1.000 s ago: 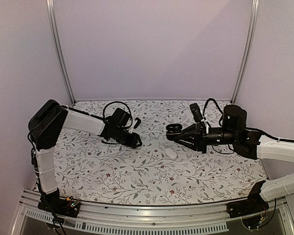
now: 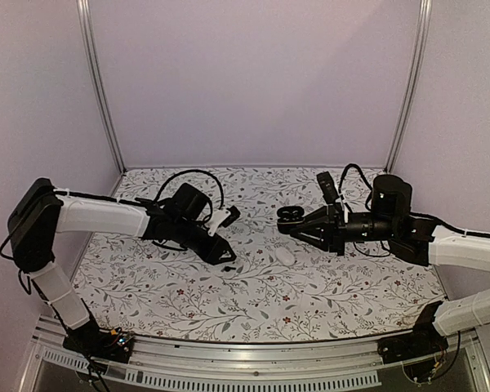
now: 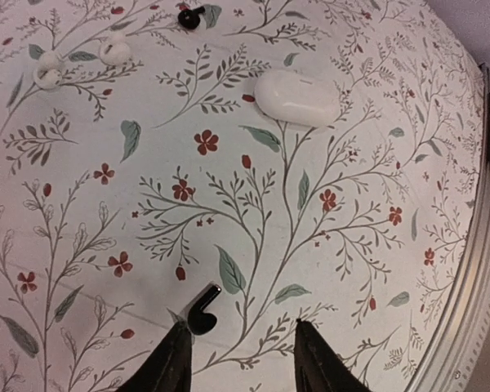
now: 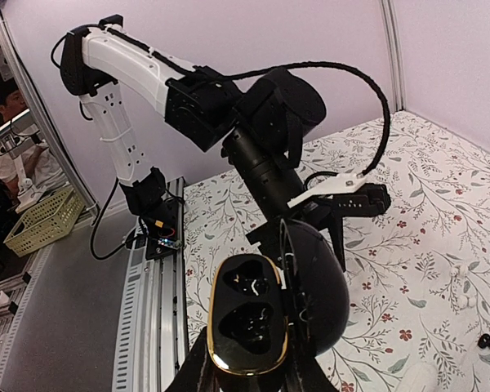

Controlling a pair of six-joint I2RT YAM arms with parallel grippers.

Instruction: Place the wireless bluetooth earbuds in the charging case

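Observation:
My right gripper (image 2: 309, 229) is shut on an open black charging case (image 4: 249, 310), held up with lid raised and gold-rimmed tray showing. A black earbud (image 3: 204, 314) lies on the cloth just beyond the fingertips of my left gripper, which is low over the table, its fingers apart with nothing between them. Another small black earbud (image 3: 189, 18) lies farther off, near two white earbuds (image 3: 114, 51) and a white case (image 3: 296, 100).
The floral cloth (image 2: 171, 302) is mostly clear at the front. Metal rails (image 2: 253, 359) run along the front edge, and pale walls (image 2: 253, 90) enclose the back and sides.
My left arm has moved to the left and toward the front, its elbow lower and nearer the front. The right arm holds still with the case.

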